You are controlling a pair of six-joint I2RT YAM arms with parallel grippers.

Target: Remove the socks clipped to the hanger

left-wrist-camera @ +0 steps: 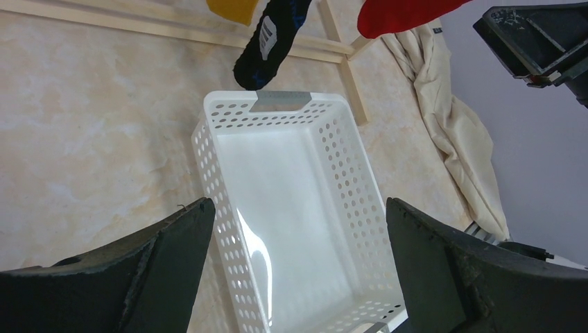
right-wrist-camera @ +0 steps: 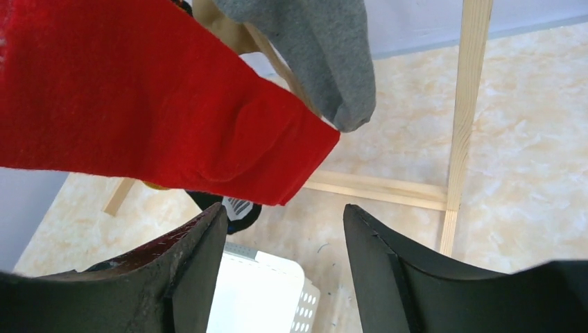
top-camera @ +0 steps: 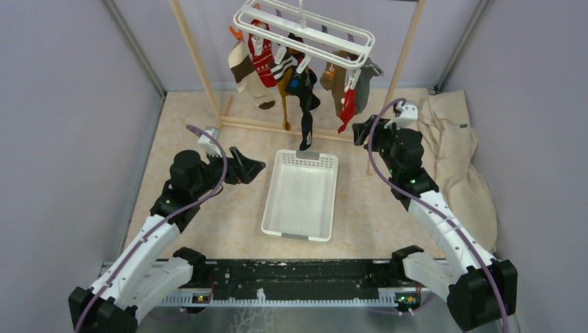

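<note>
Several socks hang by clips from the white hanger (top-camera: 305, 33) at the back. The plain red sock (top-camera: 347, 111) dangles at its right end, beside a grey sock (top-camera: 363, 91). In the right wrist view the red sock (right-wrist-camera: 229, 132) crosses the upper left, in front of the grey sock (right-wrist-camera: 326, 55). Below and clear of it, my right gripper is open, nothing between its fingers. A dark sock (top-camera: 306, 118) hangs lowest, over the basket's far edge. My left gripper stands open and empty left of the basket.
The empty white basket (top-camera: 268, 201) sits on the floor between the arms. A wooden frame (top-camera: 243, 125) runs behind it, with a post (right-wrist-camera: 463, 111) on the right. Beige cloth (top-camera: 451, 152) lies along the right wall. Floor on the basket's left is clear.
</note>
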